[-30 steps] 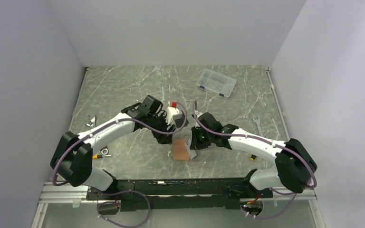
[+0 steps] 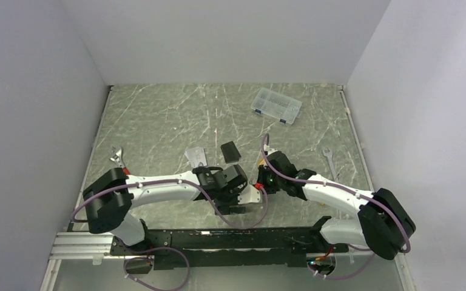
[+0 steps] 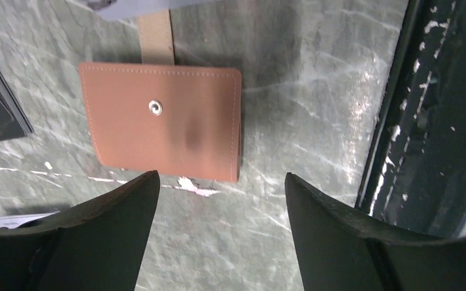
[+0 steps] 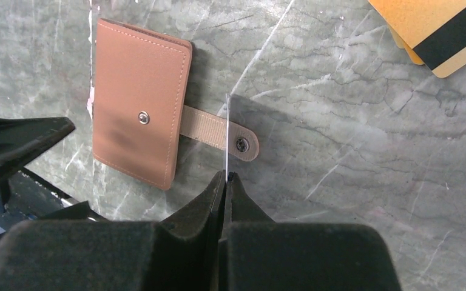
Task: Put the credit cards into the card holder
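Observation:
The brown card holder (image 3: 188, 121) lies on the table with its strap (image 4: 203, 124) out, beneath my left gripper, which is open with nothing between its fingers. My right gripper is shut on a thin pale card (image 4: 227, 133), held edge-on above the strap. Orange cards (image 4: 425, 18) lie to the right in the right wrist view. In the top view both grippers cover most of the holder.
A dark card stack (image 2: 230, 151) and pale cards (image 2: 195, 156) lie behind the arms. A plastic box (image 2: 276, 106), wrenches (image 2: 329, 157) and tools at the left lie farther off. The back-left table is otherwise clear.
My left gripper has moved toward the front and right, over the card holder. My right gripper has shifted right with the card.

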